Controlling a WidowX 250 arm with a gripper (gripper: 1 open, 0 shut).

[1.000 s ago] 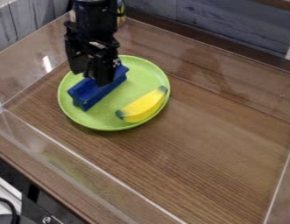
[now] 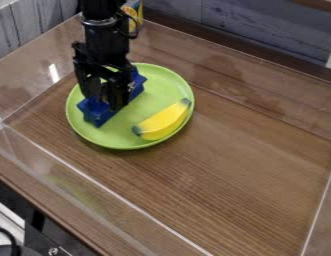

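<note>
My black gripper [image 2: 104, 78] reaches down from the top left over a green plate [image 2: 133, 137], its fingers open and low over a blue block [image 2: 98, 110] on the plate's left half. The dark fingers partly hide the block; whether they touch it is unclear. A yellow banana [image 2: 162, 118] lies on the plate's right side.
The wooden table [image 2: 235, 170] is clear to the right and front. A grey panelled wall edge runs along the back and at the upper left. A small yellow object shows behind the arm at the top.
My gripper has moved lower and a little left over the blue block. The plate, block and banana appear unmoved.
</note>
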